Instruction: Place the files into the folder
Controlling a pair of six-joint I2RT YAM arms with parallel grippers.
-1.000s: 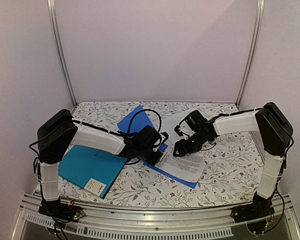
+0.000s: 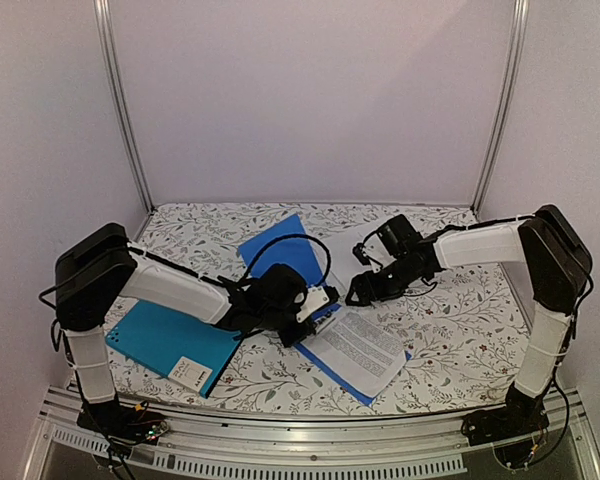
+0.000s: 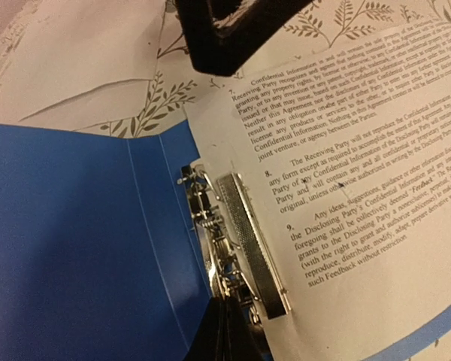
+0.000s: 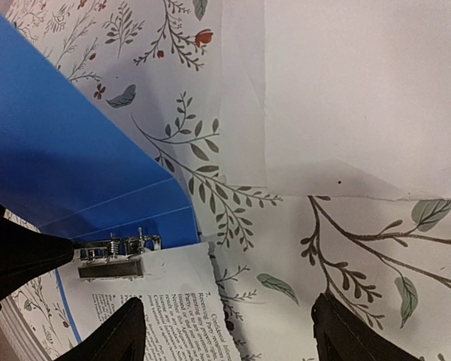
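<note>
The blue folder (image 3: 68,233) lies open, with printed pages (image 3: 361,173) on its right half under a metal clip (image 3: 252,244) at the spine. My left gripper is shut at the lower end of the clip mechanism; nothing clearly shows between its fingers. My right gripper stands open over the upper part of the pages and the patterned surface beside them, fingers apart. In the top view it sits just right of the spine, above the pages (image 2: 360,350).
Loose white paper (image 4: 361,98) lies behind the folder. A teal folder (image 2: 160,340) with a label is at front left. The right side of the patterned table is mostly clear.
My left arm has moved toward the front left, and the open folder has shifted slightly with it. The right arm went a little right.
</note>
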